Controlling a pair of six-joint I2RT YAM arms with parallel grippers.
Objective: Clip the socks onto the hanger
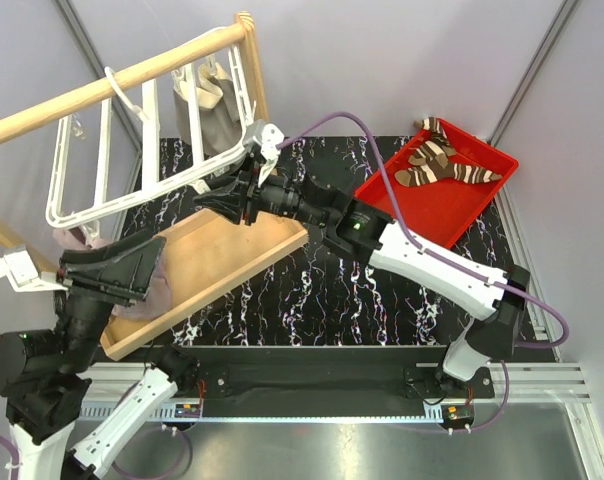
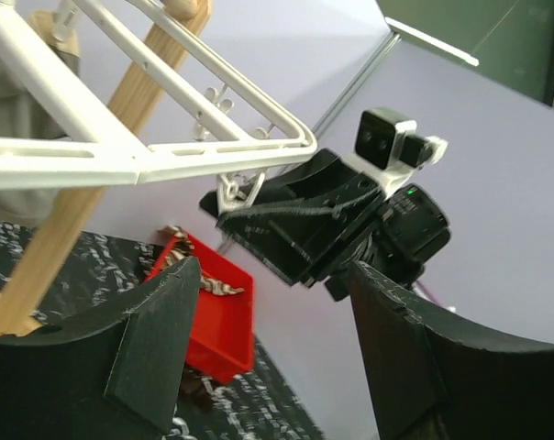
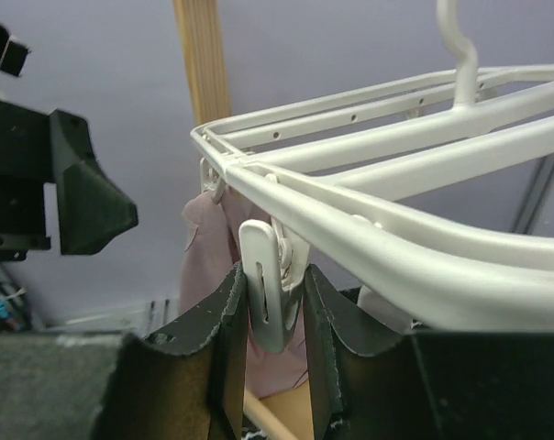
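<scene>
The white hanger (image 1: 132, 195) hangs from the wooden bar, tilted, with pink socks (image 3: 213, 247) and grey socks (image 1: 218, 112) clipped to it. My right gripper is shut on a white clip (image 3: 272, 275) at the hanger's near edge. In the left wrist view the right gripper holds that clip beneath the hanger's corner. Open and empty, my left gripper stands below the hanger's left side. Brown-and-cream striped socks (image 1: 447, 170) lie in the red tray (image 1: 412, 215).
A wooden rack's top bar (image 1: 112, 85) runs over the hanger, with its base tray (image 1: 207, 265) below. Bare black marbled table (image 1: 352, 300) lies between the rack and the red tray.
</scene>
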